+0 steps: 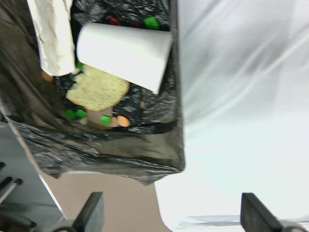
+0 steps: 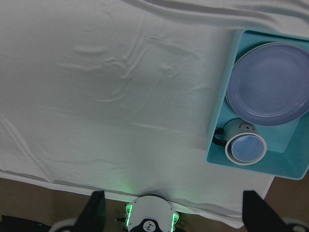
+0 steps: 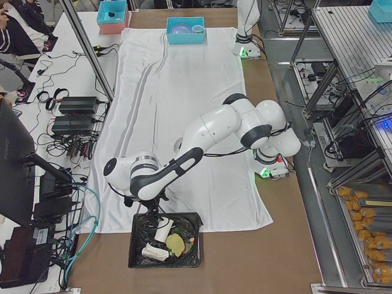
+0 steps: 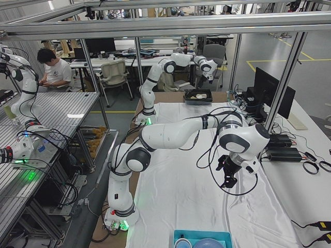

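Note:
My left gripper is open above a bin lined with black plastic (image 3: 139, 257), at the near end of the white cloth (image 3: 184, 92). The bin holds a white cylinder (image 1: 120, 53), a crumpled white piece (image 1: 50, 34), a yellow sponge-like disc (image 1: 96, 89) and several small coloured pieces. My right gripper is also open, over the cloth at the other end, with nothing between its fingers. A turquoise tub (image 2: 217, 111) there holds a blue plate (image 2: 268, 84) and a mug (image 2: 241, 145).
The middle of the cloth is largely clear. Monitor (image 3: 15, 165), cables and black boxes (image 3: 76, 105) line the side table. Metal frame posts (image 4: 279, 82) stand along the edges, with another metal bench (image 4: 51, 103) alongside.

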